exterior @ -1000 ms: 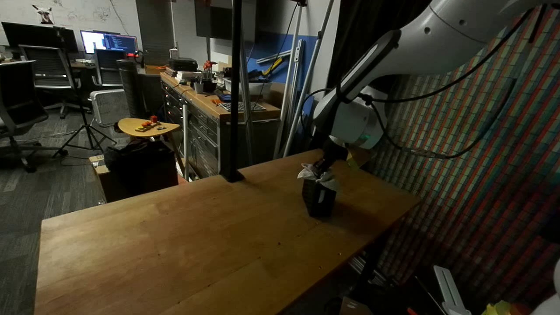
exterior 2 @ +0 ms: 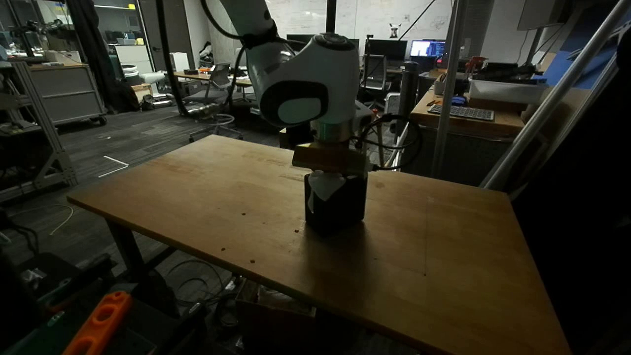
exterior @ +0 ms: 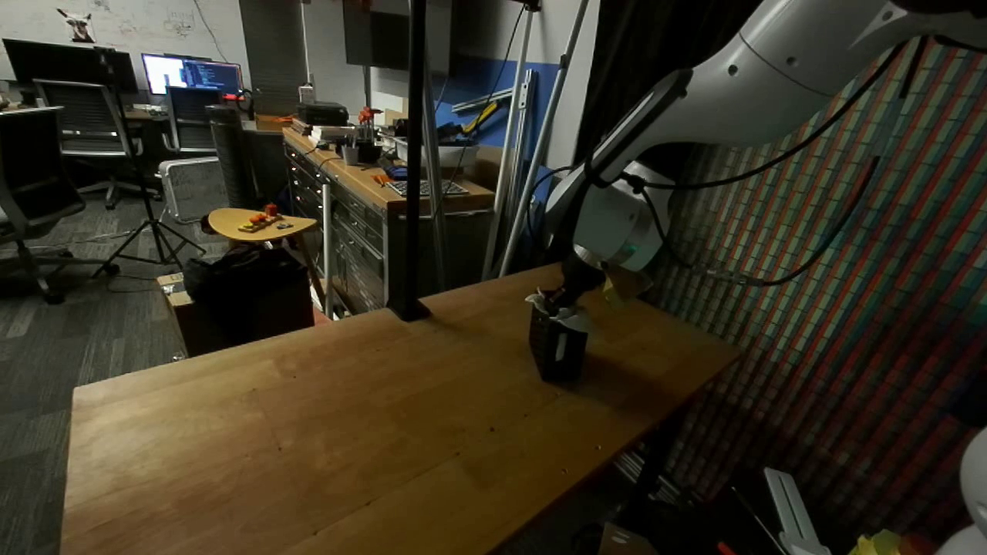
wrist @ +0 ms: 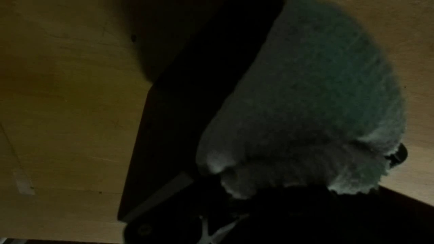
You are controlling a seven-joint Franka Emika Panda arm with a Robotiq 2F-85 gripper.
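Observation:
A tall black box (exterior: 557, 351) stands on the wooden table, and a pale grey-white cloth (exterior: 575, 319) is bunched in its top. Part of the cloth (exterior 2: 326, 186) hangs over the box's side in the second exterior view. My gripper (exterior: 556, 301) points down into the box's opening, its narrow dark fingers close together against the cloth. It looks shut; the fingertips are hidden, and whether any cloth is pinched between them does not show. In the dark wrist view, the cloth (wrist: 317, 81) covers much of the box (wrist: 162, 130).
Bare wooden table (exterior: 324, 416) stretches to the left of the box. A black upright post (exterior: 413, 185) stands at the table's back edge. To the right hangs a striped curtain (exterior: 814, 305), behind the arm.
The arm has come down slightly and to the left in exterior view 1. Less cloth stands above the box's rim, and the box has shifted a little left.

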